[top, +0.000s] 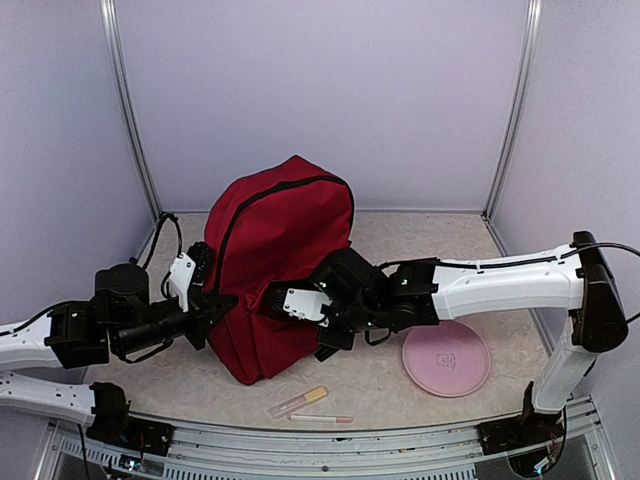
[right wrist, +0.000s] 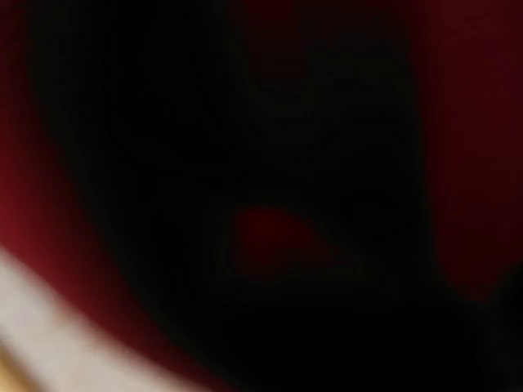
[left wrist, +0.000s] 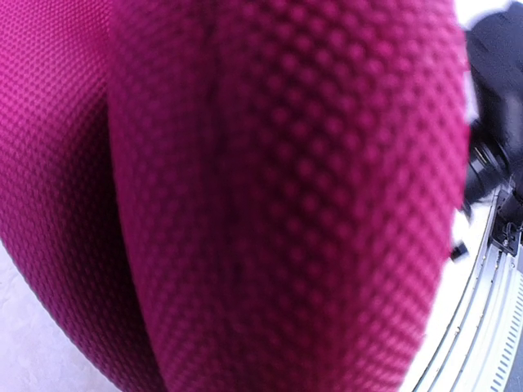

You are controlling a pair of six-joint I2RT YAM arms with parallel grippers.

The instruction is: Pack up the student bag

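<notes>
The red bag stands upright left of the middle, its front pocket facing the near edge. At the pocket's left side is my left gripper, shut against the cloth. Red-pink fabric fills most of the left wrist view, so its fingertips are hidden there. My right gripper reaches in at the front pocket's opening and is shut, with nothing visible between its fingers. The right wrist view is very dark, with blurred red cloth around it. A yellow-ended pen-like item and a pink-and-white pen lie in front.
A pink plate lies on the table at the right. The right arm spans the space between plate and bag. Table surface behind the plate is clear, and walls close in the left, back and right sides.
</notes>
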